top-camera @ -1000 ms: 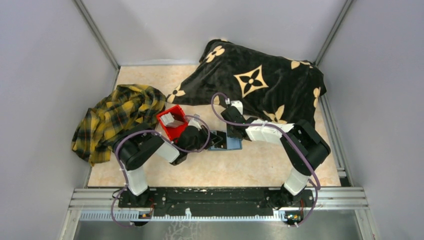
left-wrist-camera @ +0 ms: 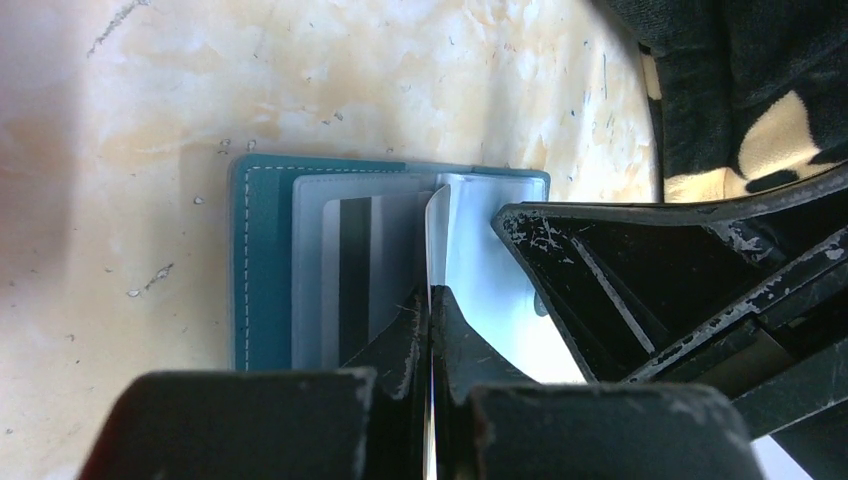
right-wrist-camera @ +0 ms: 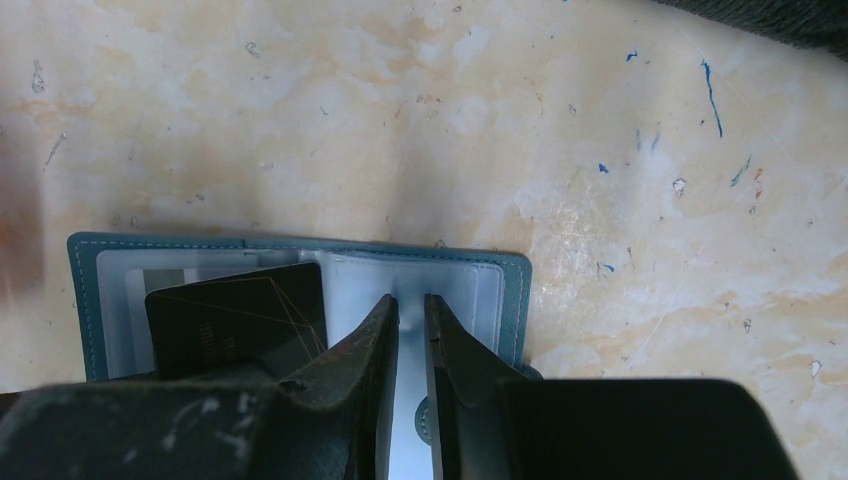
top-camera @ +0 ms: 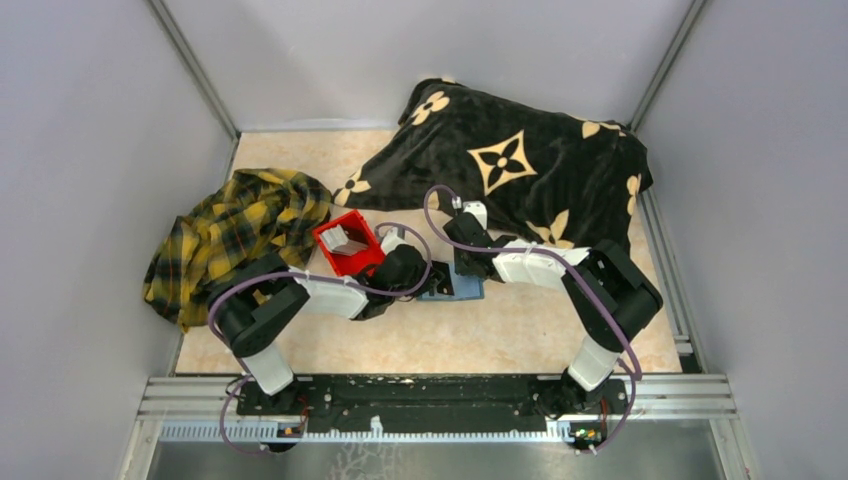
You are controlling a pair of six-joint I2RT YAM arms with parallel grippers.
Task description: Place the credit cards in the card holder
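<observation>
The blue card holder (top-camera: 466,288) (right-wrist-camera: 515,300) lies open at the table's middle, under both grippers. A black card (right-wrist-camera: 235,315) stands on edge over its left clear sleeves, between my left gripper's fingertips. My left gripper is shut at the holder, the black card's thin upright edge along its fingertips, seen edge-on. My right gripper is over the clear right-hand part of the holder, its fingertips slightly apart with nothing visible between them. The red box (top-camera: 369,257), holding white cards (top-camera: 342,243), sits behind my left arm.
A yellow plaid cloth (top-camera: 230,230) covers the table's left side, and a black patterned blanket (top-camera: 530,160) the back. Bare table (top-camera: 510,335) shows in front of the holder and arms.
My left arm has shifted toward the right, onto the holder. The right arm has stayed in place.
</observation>
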